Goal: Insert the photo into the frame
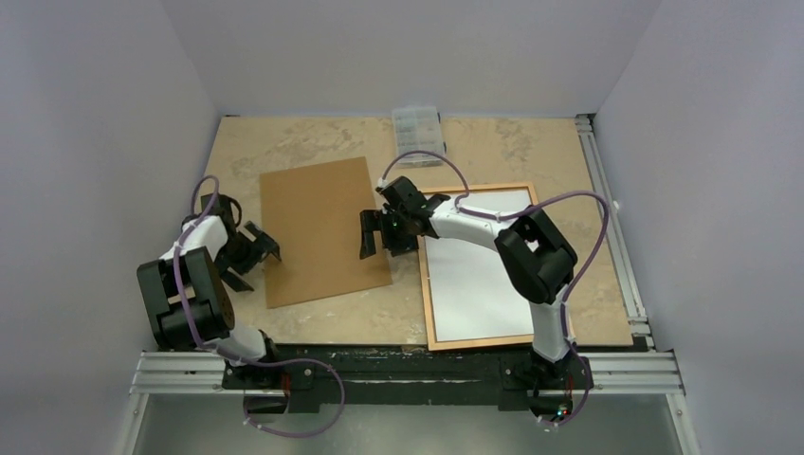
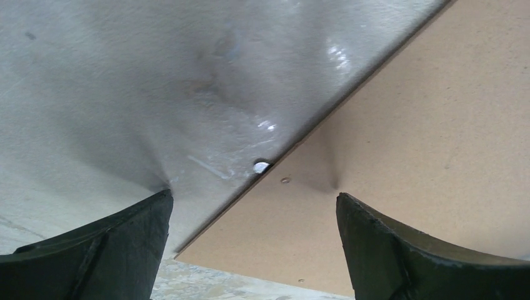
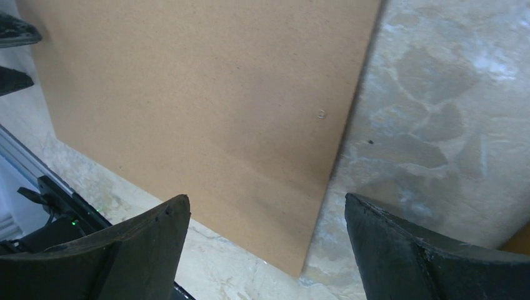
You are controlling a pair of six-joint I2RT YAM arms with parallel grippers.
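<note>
A flat brown board (image 1: 320, 232) lies on the left half of the table, slightly turned. To the right is a thin wooden frame (image 1: 426, 303) with a white surface (image 1: 474, 294) inside it. I cannot tell which sheet is the photo. My left gripper is open over the board's left edge, one finger out past it and the other above the board. On the opposite side my right gripper is also open, its fingers on either side of the board's right edge. Neither one grips the board. The right arm covers part of the frame's upper left.
At the back edge stands a clear plastic box (image 1: 417, 131). A metal rail (image 1: 614, 223) runs along the table's right side. Bare table shows behind the board and in the narrow strip between board and frame.
</note>
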